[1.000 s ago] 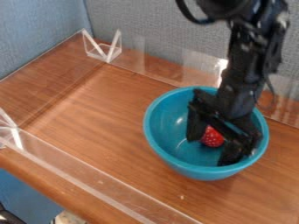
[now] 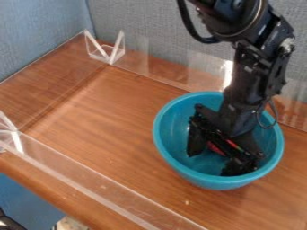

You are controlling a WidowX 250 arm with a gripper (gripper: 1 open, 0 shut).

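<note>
A teal bowl [image 2: 174, 135] sits on the wooden table at the right. My black gripper [image 2: 227, 154] is lowered inside it, over a small red object [image 2: 216, 146] that is mostly hidden by the gripper. The fingers look spread around the red object, though whether they touch it is unclear.
The wooden table [image 2: 84, 112] is clear to the left of the bowl. Clear plastic walls run along its back and front edges, with grey padded walls [image 2: 144, 27] behind.
My gripper has shifted within the bowl, now lying over the red object and covering more of it. The bowl has moved slightly over the last second.
</note>
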